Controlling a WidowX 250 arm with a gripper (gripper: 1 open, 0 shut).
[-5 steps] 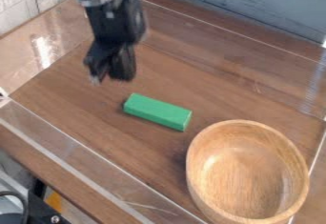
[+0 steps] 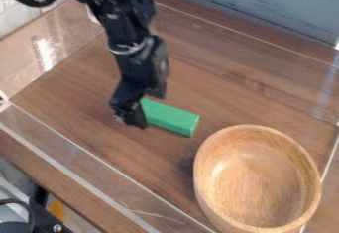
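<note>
A green rectangular block (image 2: pixel 172 119) lies flat on the brown wooden tabletop. My dark gripper (image 2: pixel 141 109) is low at the block's left end, its fingers apart and partly over that end; whether they touch it is hard to tell. A round wooden bowl (image 2: pixel 257 177) stands to the right and nearer the camera, apart from the block.
The tabletop (image 2: pixel 239 68) is clear behind and to the right of the block. A pale blue wall (image 2: pixel 252 9) runs along the back. The table's front edge crosses the lower left, with dark cables below it.
My arm has come down from above and to the left, bringing the gripper to the block's left end. The block and bowl show no visible movement.
</note>
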